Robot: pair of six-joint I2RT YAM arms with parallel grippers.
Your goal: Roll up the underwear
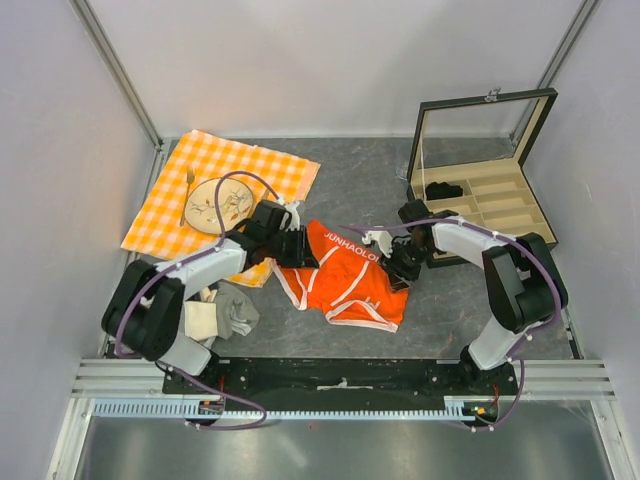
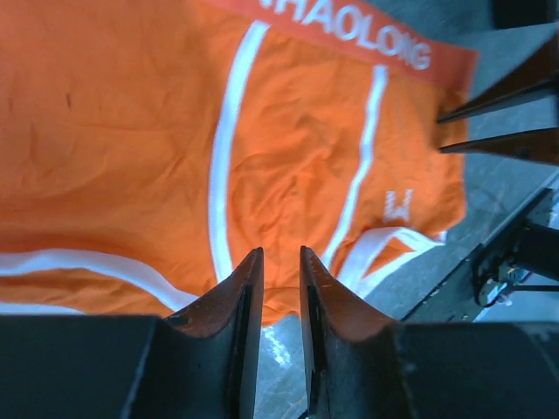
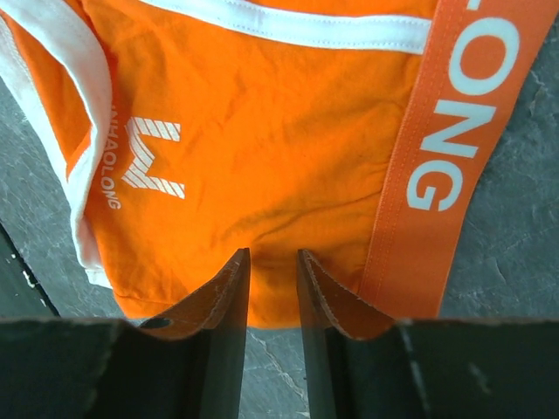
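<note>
The orange underwear (image 1: 345, 275) lies spread on the grey table, its lettered waistband slanting along the far side and white-trimmed leg openings toward the front. In the top view my left gripper (image 1: 308, 262) hangs over its left part. The left wrist view shows that gripper part open, with only a narrow gap and no cloth between its fingers. My right gripper (image 1: 398, 284) is over the right end of the underwear. Its tips (image 3: 241, 256) stand apart in the right wrist view, the flat orange fabric beneath them close to the side edge.
An orange checked cloth with a plate (image 1: 220, 205) and cutlery covers the back left. Folded garments (image 1: 222, 312) lie at the front left. An open compartment box (image 1: 495, 195) with a dark item inside stands at the back right. Bare table surrounds the underwear.
</note>
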